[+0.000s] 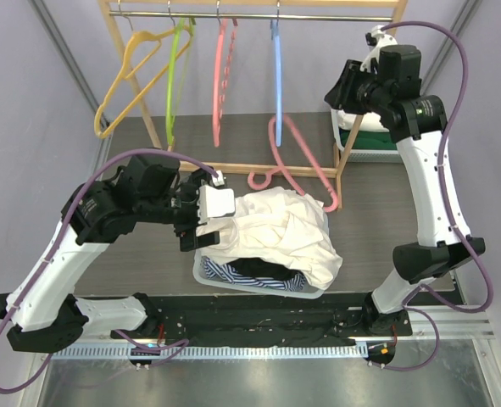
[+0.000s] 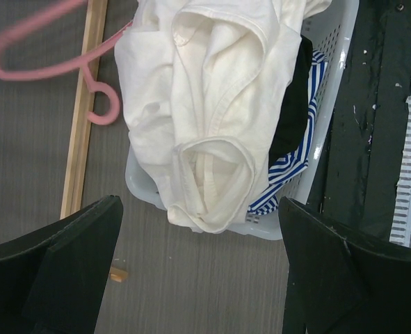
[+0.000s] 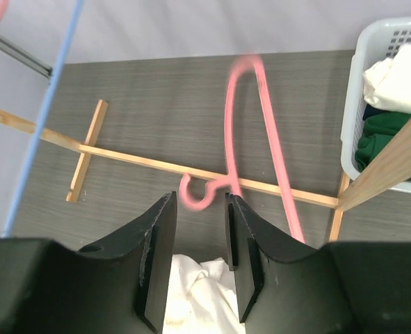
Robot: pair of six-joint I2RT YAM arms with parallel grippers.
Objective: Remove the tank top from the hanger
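Observation:
The white tank top point(image 1: 271, 225) lies crumpled over the light plastic basket point(image 1: 201, 273), with no hanger seen in it. Off the metal rail, the pink hanger point(image 1: 299, 140) appears low across the rack's bottom wooden bar, its hook towards the basket. It is blurred in both wrist views, so I cannot tell whether it rests. My right gripper is up by the rack's right post, fingers point(image 3: 165, 226) parted, with nothing between them. Beside the tank top, my left gripper stands wide open and empty; the neckline and armhole show ahead of it.
Yellow point(image 1: 119, 85), green point(image 1: 174, 80), another pink point(image 1: 219, 85) and blue point(image 1: 277, 76) hangers hang from the metal rail point(image 1: 250, 16). A second basket point(image 3: 349, 115) with white and green cloth stands behind the right post. Floor at the left is clear.

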